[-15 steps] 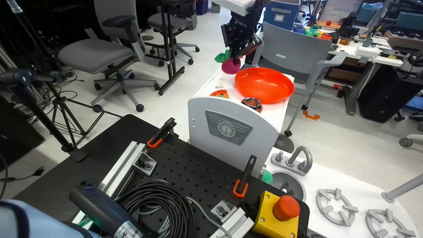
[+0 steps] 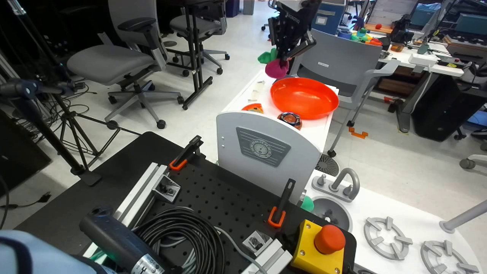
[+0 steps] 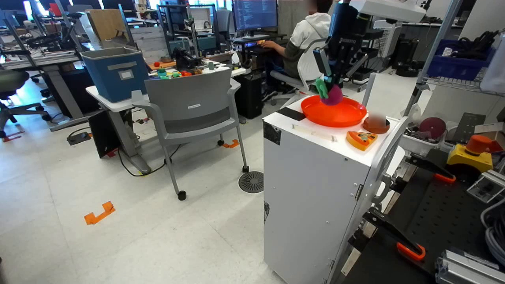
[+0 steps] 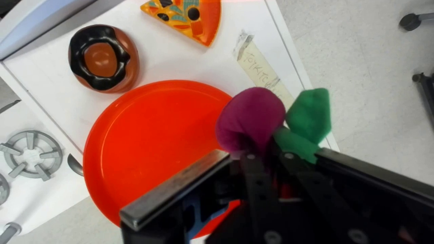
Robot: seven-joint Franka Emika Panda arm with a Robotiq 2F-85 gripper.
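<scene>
A plush toy (image 4: 250, 116) with a round magenta body and a green leafy top (image 4: 310, 114) is held between the fingertips of my gripper, which is shut on it. In the wrist view it overlaps the right rim of the red plate (image 4: 162, 122). Exterior view 1 has the toy (image 2: 276, 69) raised just past the plate's back-left rim. From the other side, in exterior view 2, it hangs in front of the plate (image 3: 334, 113). The gap between toy and plate is hard to judge.
On the white top (image 3: 307, 134) beside the plate lie a toy donut (image 4: 101, 59) with black icing and an orange pizza slice (image 4: 189, 16). A grey upright panel (image 2: 269, 148) borders this surface. A grey chair (image 3: 194, 106) stands close behind.
My gripper and the plush toy have moved right in exterior view 1, closer to the red plate. The plate, donut and pizza slice have stayed put.
</scene>
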